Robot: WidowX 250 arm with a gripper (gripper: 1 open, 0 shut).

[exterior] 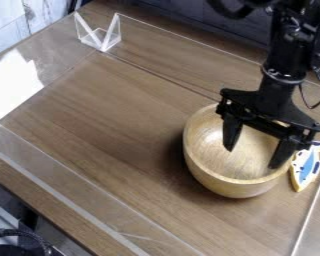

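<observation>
A light wooden bowl (pixel 222 171) rests on the wooden table toward the right. The black gripper (pixel 255 145) hangs over it, fingers spread wide and pointing down into the bowl's opening, with nothing visible between them. A small white, blue and yellow fish-shaped object (pixel 307 166) lies just right of the bowl, partly behind the gripper's body and the bowl.
The table (pixel 103 120) is bare to the left of the bowl. A clear acrylic stand (pixel 100 35) sits at the back left, and clear strips run along the table's edges. Dark items lie beyond the lower-left edge.
</observation>
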